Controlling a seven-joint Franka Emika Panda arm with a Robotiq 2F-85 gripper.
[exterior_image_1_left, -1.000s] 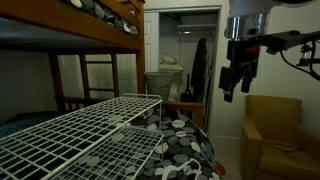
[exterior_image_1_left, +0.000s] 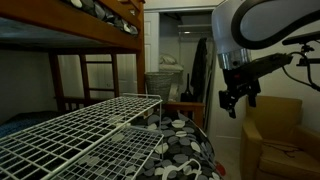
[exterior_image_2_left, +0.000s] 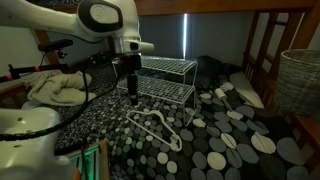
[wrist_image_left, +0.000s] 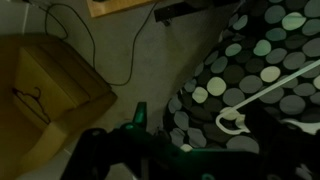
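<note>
My gripper (exterior_image_1_left: 242, 104) hangs open in the air in exterior view 1, with nothing between its fingers. In exterior view 2 the gripper (exterior_image_2_left: 132, 92) is near the wire rack, over the bed side. A white hanger-like frame (exterior_image_2_left: 160, 118) lies on the dotted bedding (exterior_image_2_left: 215, 140). In the wrist view part of this white hanger (wrist_image_left: 275, 88) crosses the bedding at the right, and its curved end is close to the right finger. The open gripper points down above the bedding's edge and the floor; its lower part is dark.
A white wire rack (exterior_image_1_left: 85, 135) with two levels stands at the left, below a wooden bunk bed (exterior_image_1_left: 75, 38). A tan armchair (exterior_image_1_left: 280, 135) stands at the right. A wicker basket (exterior_image_2_left: 298, 80) is at the far right in exterior view 2. Bare floor (wrist_image_left: 150, 75) shows beside the bed.
In exterior view 1 the arm has swung and tilted; its upper part leans further left and the gripper is a little lower and turned. It stays open. Nothing else has moved.
</note>
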